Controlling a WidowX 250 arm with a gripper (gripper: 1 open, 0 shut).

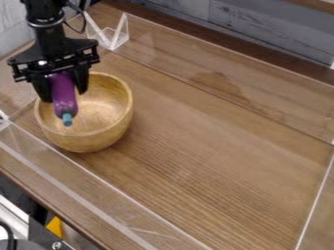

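Note:
My black gripper (pixel 59 70) is at the upper left, shut on a purple object (pixel 64 101) with a small light teal tip at its lower end. The object hangs upright over the left part of a round tan wooden bowl (pixel 105 122); whether it touches the bowl is unclear. The fingertips are partly hidden around the object's top.
A bare wooden table (pixel 216 146) fills the middle and right. A clear plastic item (pixel 109 29) stands at the back left. A pale wall panel runs along the top right. Cables and a small yellow item lie at the lower left edge.

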